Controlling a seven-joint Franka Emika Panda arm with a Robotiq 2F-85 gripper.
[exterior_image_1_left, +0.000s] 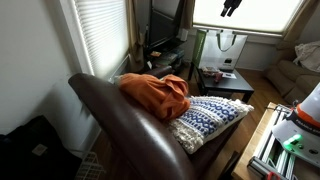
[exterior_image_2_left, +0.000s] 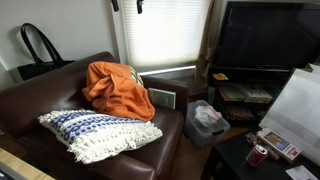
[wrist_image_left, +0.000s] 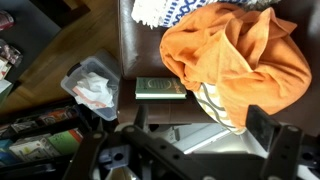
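A crumpled orange cloth (exterior_image_1_left: 158, 95) lies on the brown leather couch (exterior_image_1_left: 110, 105), beside a blue-and-white patterned pillow (exterior_image_1_left: 208, 117). High above the couch hangs my gripper (exterior_image_2_left: 127, 6), pointing downward at the top of exterior view 2. The wrist view shows its fingers wide apart, with no object held between them. Below it in that view, the orange cloth (wrist_image_left: 240, 55) spreads to the right, and a flat dark-green book-like item (wrist_image_left: 161, 88) lies left of the cloth. Part of the pillow (wrist_image_left: 195, 8) shows at the top edge.
A clear plastic bin (exterior_image_2_left: 205, 125) with white material inside stands on the floor beside the couch. The television (exterior_image_2_left: 265, 38) stands on a shelf behind it. A black table (exterior_image_2_left: 235, 158) carries a can (exterior_image_2_left: 258, 155). A black bag (exterior_image_2_left: 42, 52) sits behind the couch.
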